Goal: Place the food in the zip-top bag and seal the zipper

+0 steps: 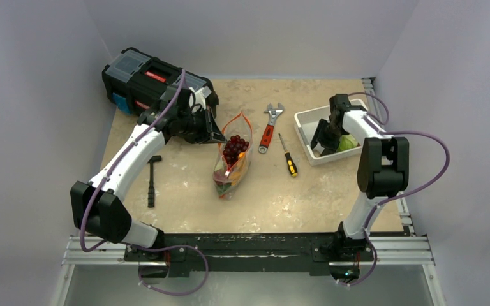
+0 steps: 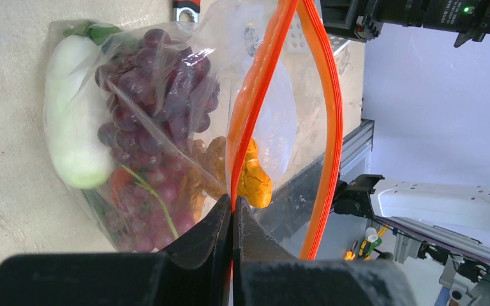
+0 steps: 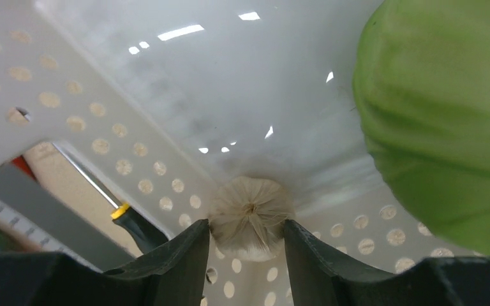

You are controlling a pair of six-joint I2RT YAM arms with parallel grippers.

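Observation:
The clear zip top bag [image 1: 231,171] with an orange zipper stands open at mid-table. Grapes [image 2: 166,89], a white eggplant-shaped vegetable [image 2: 80,121] and an orange piece [image 2: 254,178] lie inside it. My left gripper is shut on the bag's orange zipper edge [image 2: 249,108]. Over in the white basket [image 1: 302,131], my right gripper points down into a corner. A pale garlic bulb [image 3: 250,213] sits between its two spaced fingers; whether they press on it cannot be told. Beside it is a green leafy vegetable [image 3: 440,127], partly outside the right wrist view.
A wrench [image 1: 268,131] and a screwdriver [image 1: 288,156] lie between bag and basket. A hammer [image 1: 152,182] is at left, and a black toolbox [image 1: 143,76] fills the back left corner. The front of the table is clear.

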